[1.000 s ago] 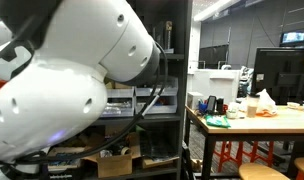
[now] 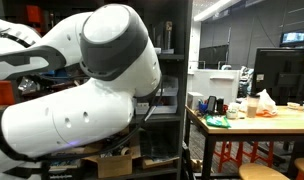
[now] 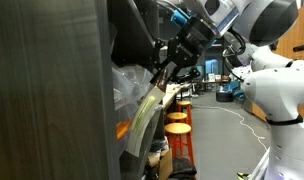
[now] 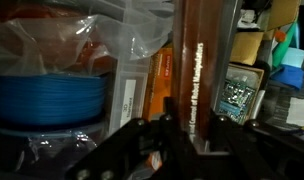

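Observation:
A book [image 4: 200,75] stands spine toward the camera in the wrist view, orange-brown with white lettering that reads "Control of Robot Manipulators". My gripper is shut on it, with dark fingers on either side of the spine. In exterior view 2 the same book [image 3: 144,122] hangs tilted below the gripper [image 3: 162,78], its pale side showing, close to the front of the dark shelf unit [image 3: 52,90]. Whether it touches the shelf cannot be told. In exterior view 1 the white arm hides the gripper and book.
Beside the book lie a blue spool [image 4: 47,100] in clear plastic and a clear bin [image 4: 130,85]. The dark shelf [image 2: 170,100] holds bins and boxes. A wooden table [image 2: 257,122] with clutter and red stools stand to the right.
In exterior view 1 the arm's large white links have shifted and folded differently across the left side. The shelf and table stay as they were; the gripper's own motion is hidden.

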